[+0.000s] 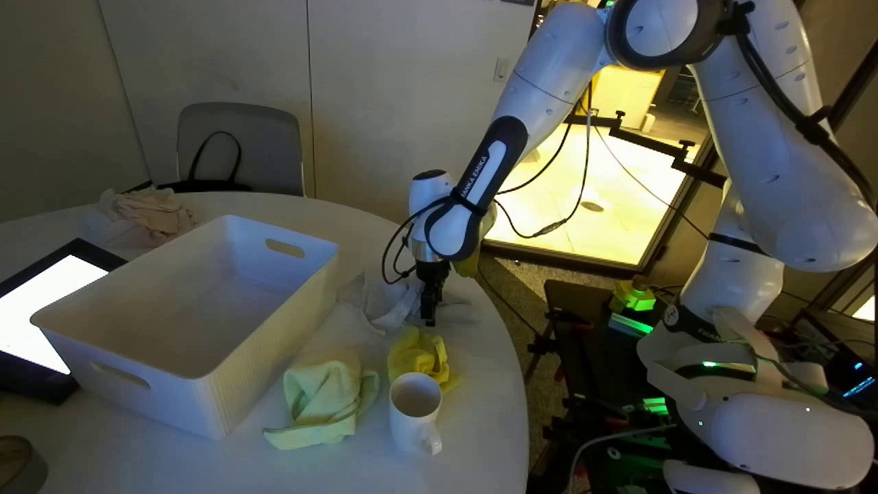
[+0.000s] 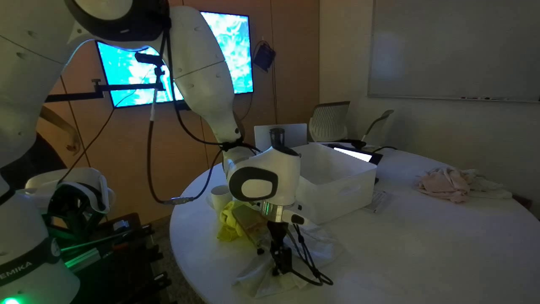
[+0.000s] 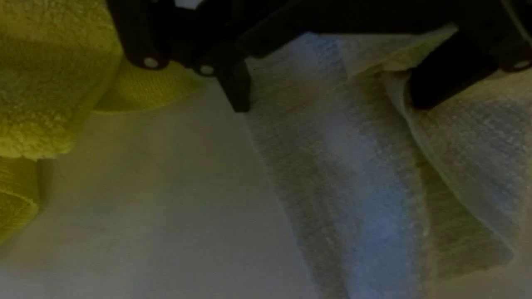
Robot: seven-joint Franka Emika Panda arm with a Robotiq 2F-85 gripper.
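Note:
My gripper is open, fingers pointing down over a grey-white cloth (image 3: 359, 199). In the wrist view one finger (image 3: 235, 89) stands by the cloth's left edge, while the other overlaps a fold at the right. Whether the tips touch the cloth I cannot tell. A crumpled yellow cloth (image 1: 418, 354) lies close by on the table, nearer exterior camera 1. Beside that stand a white mug (image 1: 413, 412) and, farther left, a pale yellow-green cloth (image 1: 325, 395).
A large white bin (image 1: 284, 337), empty inside as far as shows, takes up the table's middle. Past it are a lit screen (image 1: 41, 304) and a pinkish cloth bundle (image 2: 448, 183). Clear tabletop (image 2: 430, 253) stretches right of the arm in exterior view 2.

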